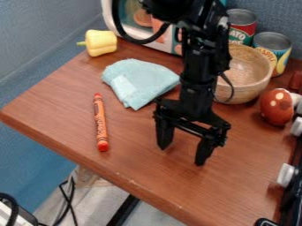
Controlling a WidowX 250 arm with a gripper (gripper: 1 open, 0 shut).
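The black gripper [182, 151] hangs low over the middle-right of the wooden table, its two fingers apart with nothing visible between them. To its left lie an orange crayon-like stick [101, 123] and a folded light-blue cloth [139, 82]. A wooden bowl [245, 69] stands behind the arm, partly hidden by it.
A yellow pepper [99, 41] sits at the back left. Cans [271, 51] stand behind the bowl, and a red tomato-like toy [276, 108] is at the right. The table's front left [141, 168] is clear, near the edge.
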